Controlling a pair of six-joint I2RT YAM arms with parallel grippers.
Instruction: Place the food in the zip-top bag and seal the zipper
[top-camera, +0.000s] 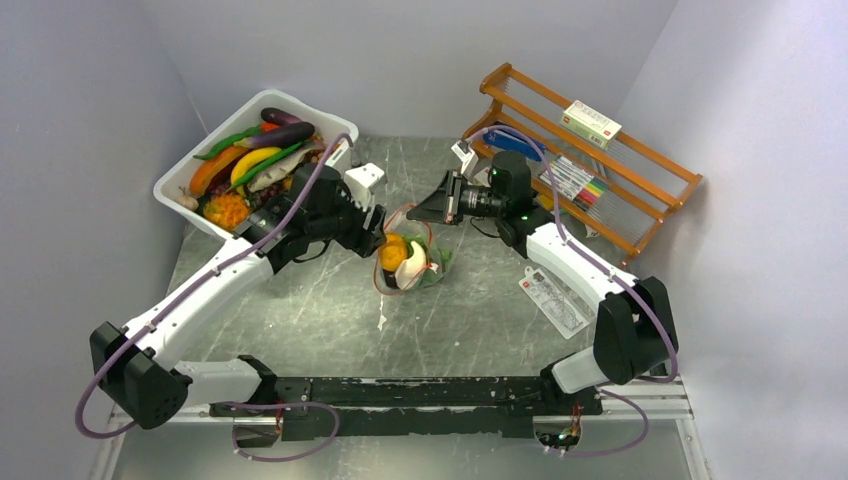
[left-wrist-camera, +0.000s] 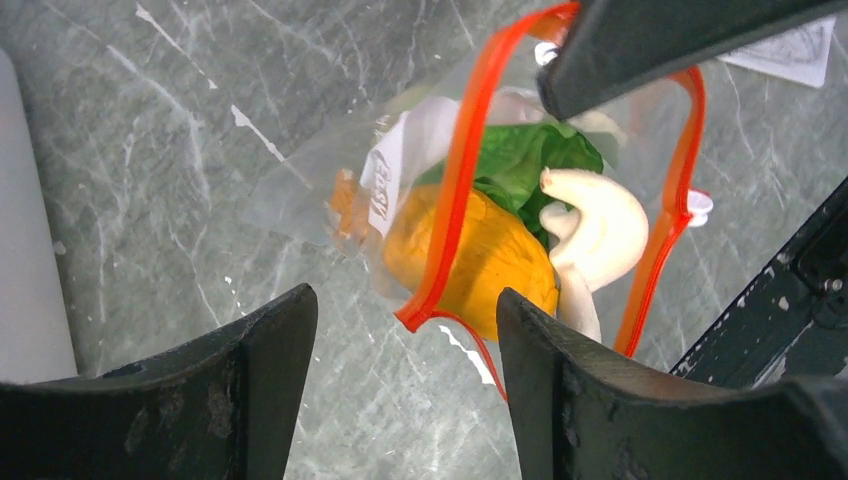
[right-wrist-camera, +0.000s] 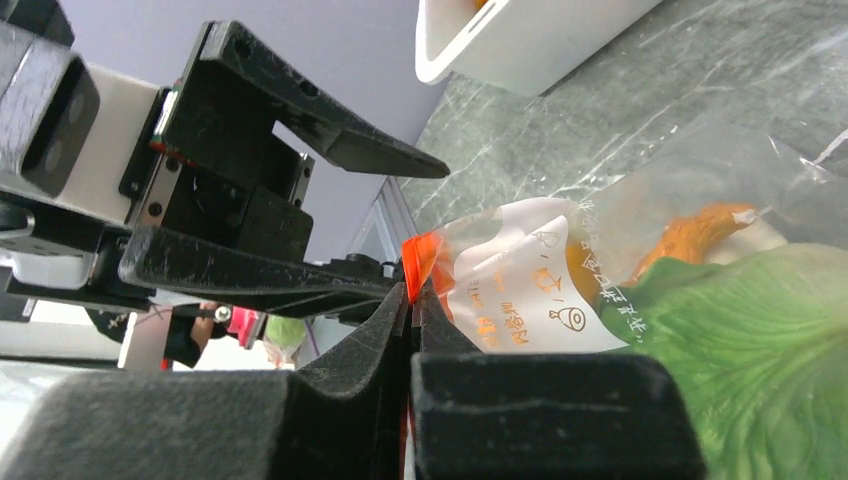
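The clear zip bag (top-camera: 420, 270) with orange zipper edge (left-wrist-camera: 455, 190) holds an orange round food (left-wrist-camera: 470, 260), green leaves (left-wrist-camera: 540, 150) and a pale curved piece (left-wrist-camera: 600, 230), its mouth loose and gaping. In the right wrist view my right gripper is shut on the orange zipper at the bag's top corner. My left gripper (top-camera: 370, 230) stands open at the bag's mouth, the zipper strip lying between and beyond its fingers, apparently untouched.
A white bin (top-camera: 170, 190) of mixed toy produce stands at back left. A wooden rack (top-camera: 640, 150) with boxes is at back right, a printed sheet (top-camera: 553, 303) on the right. The front of the grey table (top-camera: 300, 330) is clear.
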